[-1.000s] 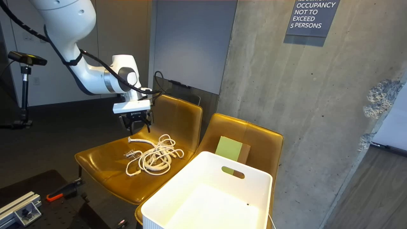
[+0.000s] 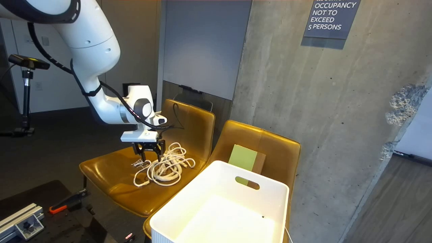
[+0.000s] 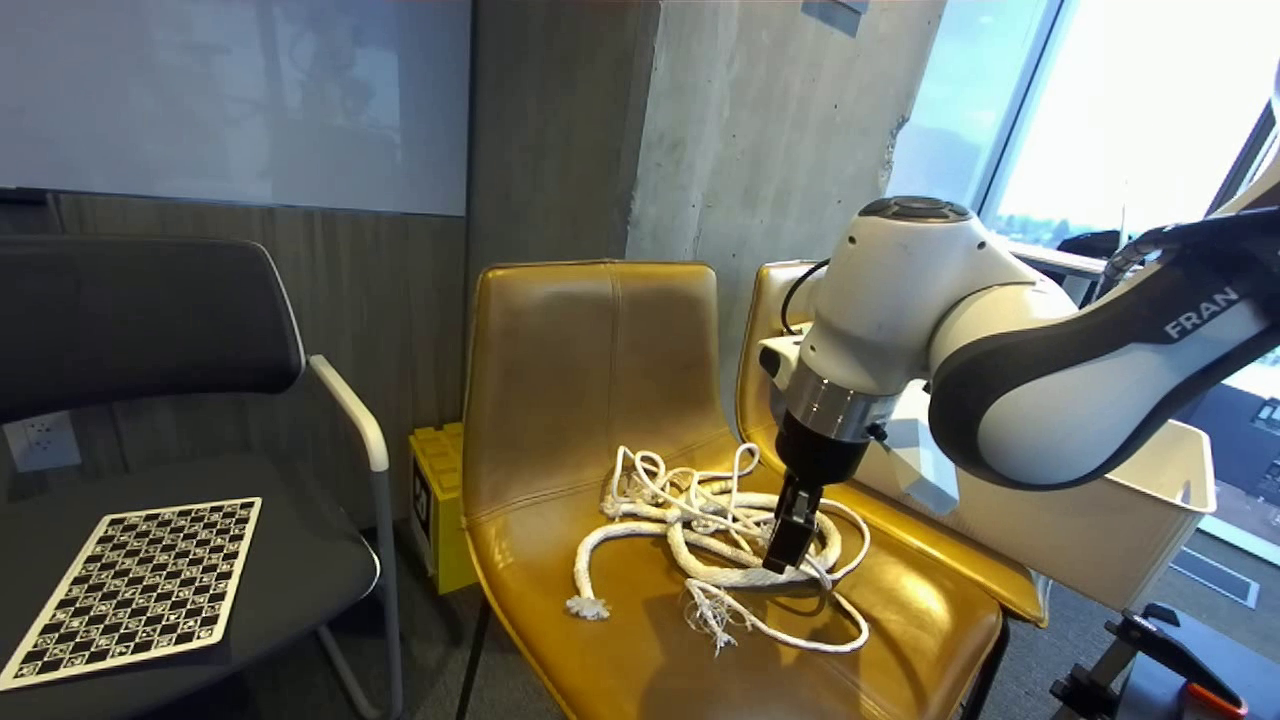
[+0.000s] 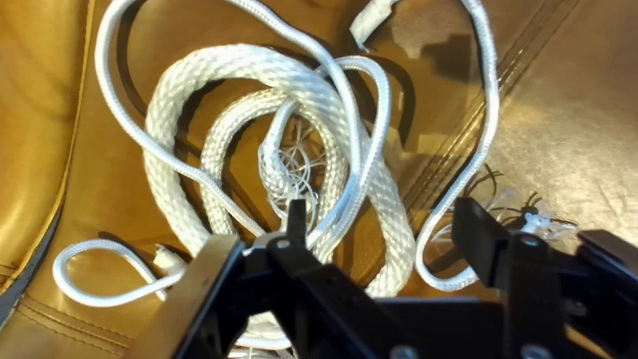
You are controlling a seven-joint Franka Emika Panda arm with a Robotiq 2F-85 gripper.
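Note:
White ropes, thick and thin, lie in a loose tangle [image 2: 166, 174] on the seat of a tan leather chair [image 2: 106, 166]. My gripper [image 2: 151, 156] points down at the pile's side, its fingers apart. In exterior view 2 the fingertips [image 3: 782, 558] overlap the thick coil [image 3: 744, 577]; whether they touch it is unclear. From the wrist, one finger [image 4: 296, 222] lies over the coil's middle. The other finger [image 4: 472, 224] is beside a thin strand [image 4: 431, 222] and a frayed end [image 4: 541, 224]. Part of the thick rope [image 4: 392, 239] shows between the fingers, not gripped.
An empty-looking white bin [image 2: 279, 194] rests on a second tan chair [image 2: 263, 139], with a green-and-brown block [image 2: 243, 158] behind it. A dark chair [image 3: 276, 528] holding a patterned board [image 3: 144, 588] stands at the side. The front of the rope's seat is clear.
My gripper has come down from above the seat to the rope pile, moving slightly right. The arm now hides the rope's back end. The rope otherwise looks unmoved.

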